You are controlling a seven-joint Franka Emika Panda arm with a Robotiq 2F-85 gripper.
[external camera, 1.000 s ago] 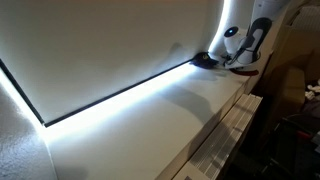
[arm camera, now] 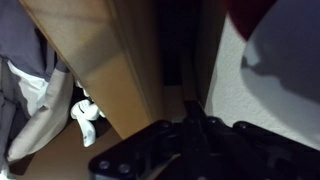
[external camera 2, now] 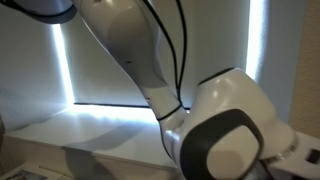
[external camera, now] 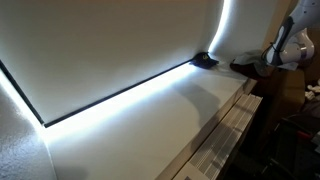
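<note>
My gripper is shut in the wrist view, and nothing shows between its fingers. It points into a dark narrow gap beside a brown wooden board (arm camera: 105,55). A pale grey surface (arm camera: 245,110) lies to its right. In exterior view 1 my white arm (external camera: 292,48) is at the far upper right, past the end of the white sill (external camera: 140,125); the fingers cannot be made out there. The arm (external camera 2: 130,40) fills much of exterior view 2, its fingertips not visible.
Two dark objects, one at the sill's back edge (external camera: 204,60) and one near its right end (external camera: 245,69), are unclear. A red-and-white thing (arm camera: 295,45) intrudes at the wrist view's upper right. Grey cloth (arm camera: 28,45) and a small white item (arm camera: 86,115) lie left of the board.
In exterior view 1 the arm has moved right, from above the sill's right end to beyond it. The dark object at the sill's back edge has stayed put.
</note>
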